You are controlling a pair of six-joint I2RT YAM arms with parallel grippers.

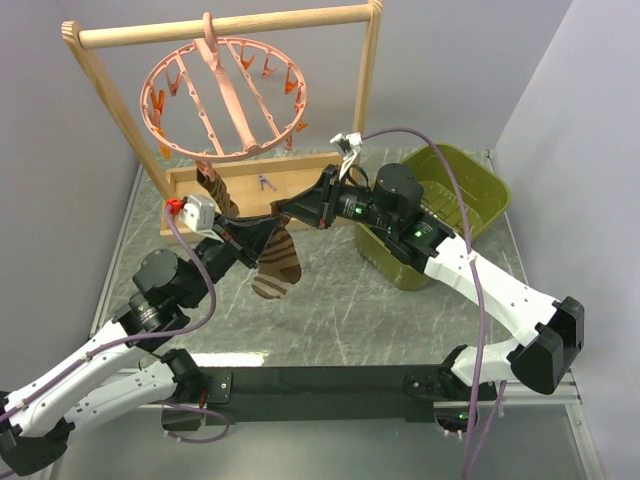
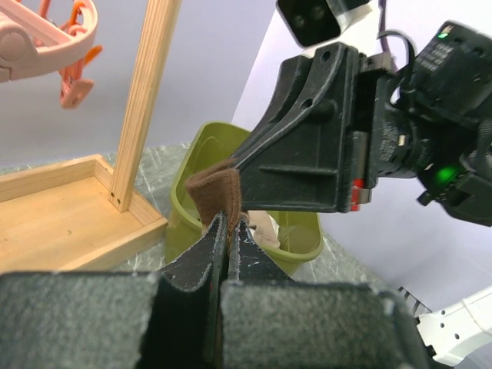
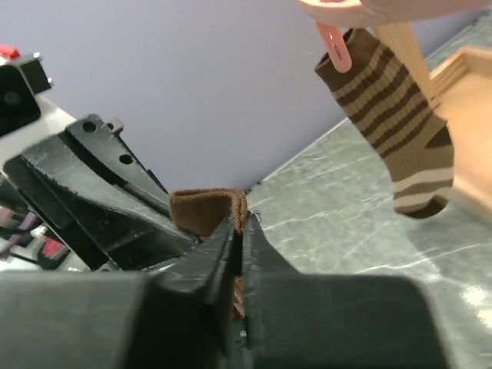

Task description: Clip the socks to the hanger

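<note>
One brown striped sock [image 3: 396, 134] hangs from a clip [image 3: 334, 46] under the pink round hanger [image 1: 245, 140]. A second striped sock [image 1: 277, 265] dangles below the two grippers, which meet at its top edge. My left gripper [image 1: 270, 223] is shut on that top edge [image 2: 215, 192]. My right gripper [image 1: 287, 208] reaches in from the right and is shut on the same folded edge, seen at the centre of both wrist views.
The wooden frame [image 1: 365, 70] stands over a shallow wooden tray [image 1: 250, 190] holding a small blue item. A green bin [image 1: 460, 190] with cloth inside is behind the right arm. The grey tabletop [image 1: 350, 320] is clear at the front.
</note>
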